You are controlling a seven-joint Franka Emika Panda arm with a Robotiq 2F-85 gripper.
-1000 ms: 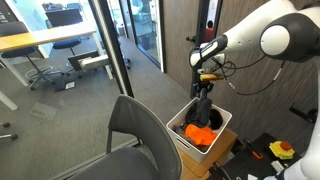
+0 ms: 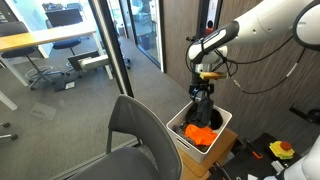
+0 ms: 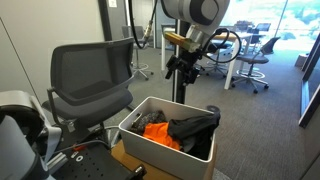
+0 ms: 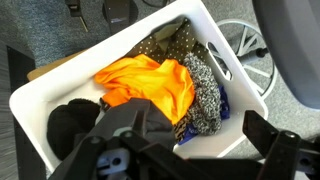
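Observation:
A white bin holds a heap of cloths. An orange cloth lies crumpled in its middle, with a speckled grey cloth and a brown dotted one beside it. Black fabric fills one corner, and a dark garment lies over the pile toward the right end in exterior view 2. My gripper is open above the bin, its fingers wide apart. Exterior view 2 shows a gap between the gripper and the cloths. Part of the dark fabric is hidden behind one finger in the wrist view.
A grey office chair stands close to the bin, and its dark back shows near the bin in the wrist view. A wooden surface runs along one side of the bin. Open carpet lies beyond.
The arm has shifted slightly upward in exterior view 1, with the gripper still above the bin. The bin and cloths look unchanged.

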